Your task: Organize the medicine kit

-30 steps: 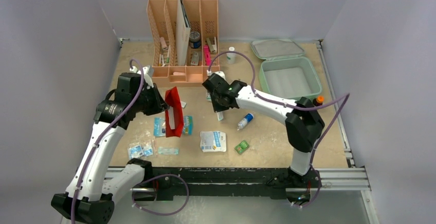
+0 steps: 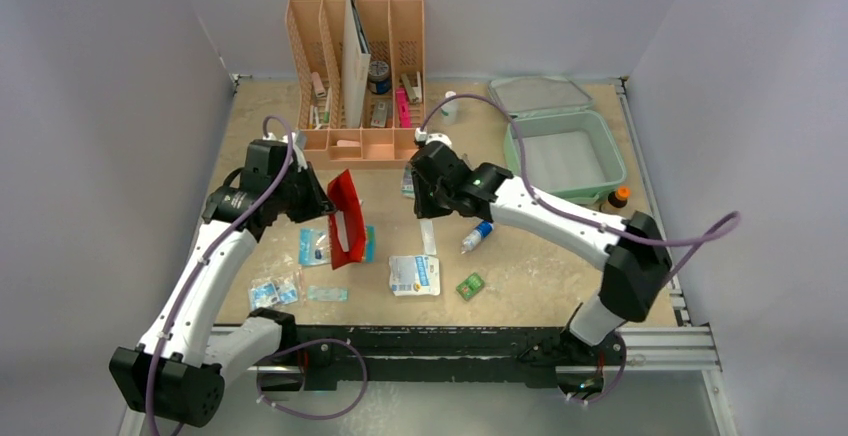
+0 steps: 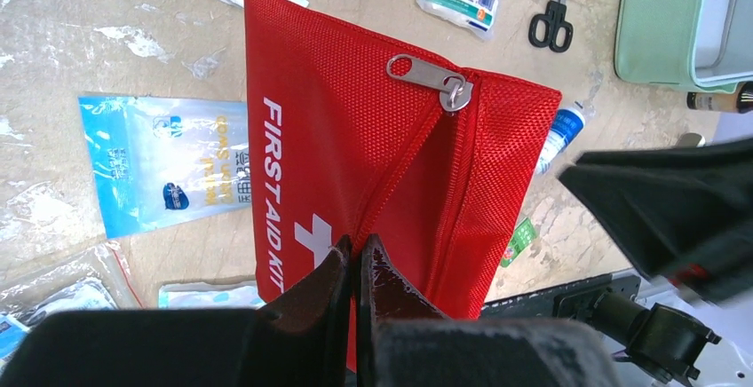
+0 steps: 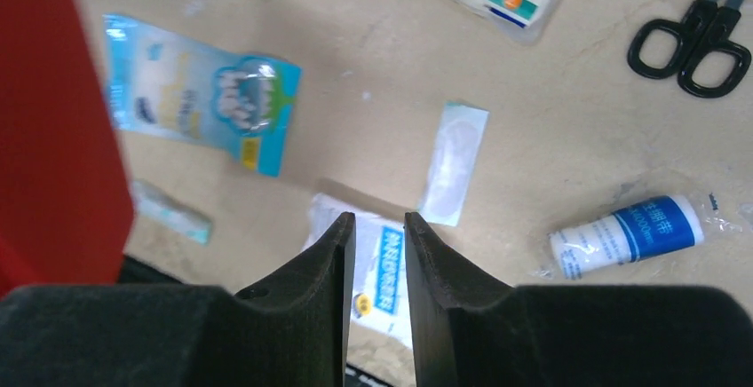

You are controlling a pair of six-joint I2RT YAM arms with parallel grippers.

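The red first aid pouch (image 3: 297, 130) hangs above the table, its zipper partly open. My left gripper is shut on the pouch's edge. To the right of the pouch in the top view, my right gripper (image 2: 420, 211) hovers over the table; its fingers stand a little apart with nothing between them. Below them in the right wrist view lie a white strip packet (image 4: 455, 165) and a white-blue packet (image 4: 387, 267). A blue-and-white bandage roll in clear wrap lies to the right. Beneath the pouch is a blue cotton swab pack (image 3: 178, 165).
The lidded green box (image 2: 565, 156) stands open and empty at back right, a brown bottle (image 2: 619, 197) beside it. An orange organizer (image 2: 342, 152) fills the back. Black-handled scissors (image 4: 693, 45) and a small green packet (image 2: 470, 286) lie on the table.
My left gripper has shifted slightly right, carrying the pouch. The right arm swung to the right, and more of the white strip packet now shows in the top view.
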